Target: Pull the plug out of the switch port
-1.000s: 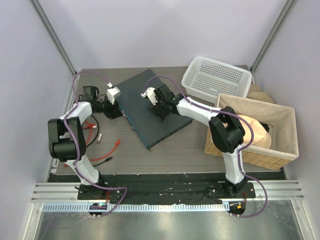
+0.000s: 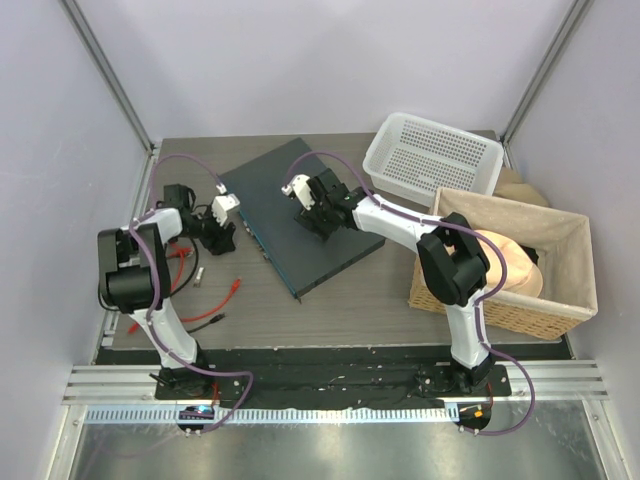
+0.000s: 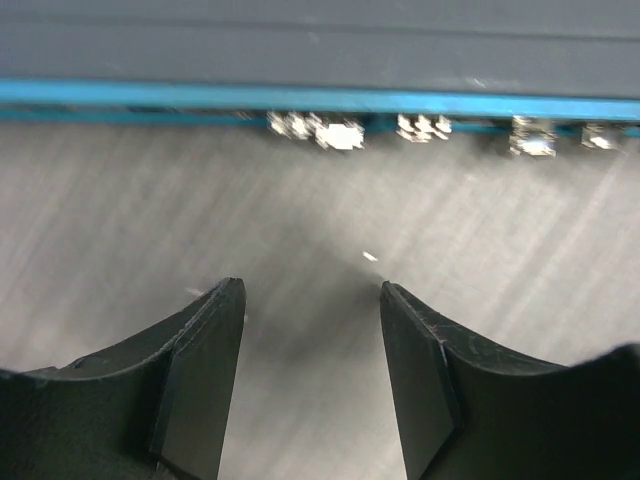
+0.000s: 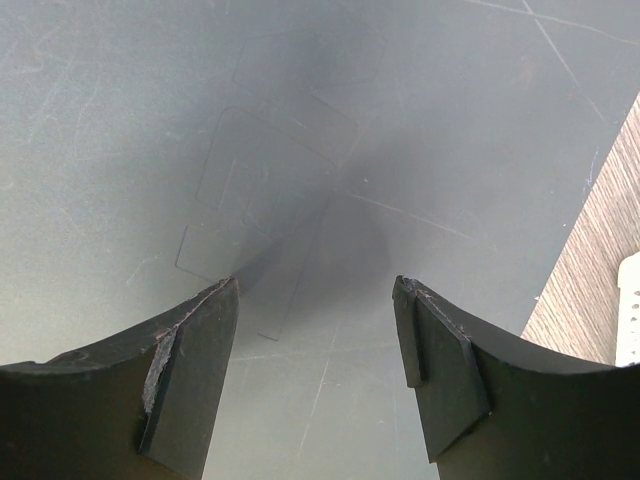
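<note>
A dark flat switch (image 2: 320,255) lies angled on the table; its blue front edge with several metal ports (image 3: 334,134) crosses the top of the left wrist view, slightly blurred. My left gripper is open over bare table beside that edge, with nothing between its fingers. My right gripper is open over the switch's scratched top, also empty. Loose red cables (image 2: 225,297) and a black cable lie left of the switch; I see no plug in the ports in the left wrist view.
A white perforated basket (image 2: 432,155) stands at the back right, and a wicker basket (image 2: 500,310) holding a beige hat is at the right. The table (image 2: 250,320) in front of the switch is mostly clear.
My left gripper has moved slightly left, away from the switch's edge. The right arm and the switch look unchanged.
</note>
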